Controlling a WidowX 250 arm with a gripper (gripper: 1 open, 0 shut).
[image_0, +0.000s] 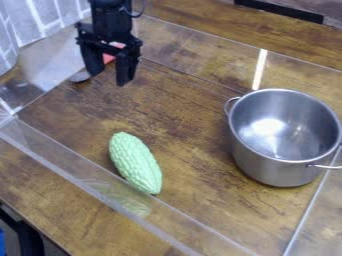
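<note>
My gripper (110, 62) is a black two-fingered unit at the top left of the camera view, its fingers spread apart, above a small red-and-grey object (82, 72) that it partly hides. A pale green corn-like vegetable (135, 161) lies on the wooden table in the lower middle. A large steel pot (277, 137) with handles stands at the right.
Clear plastic walls edge the wooden table (174, 110) along the left and front. A folded or crumpled clear and white material is at the top left. The middle of the table is free.
</note>
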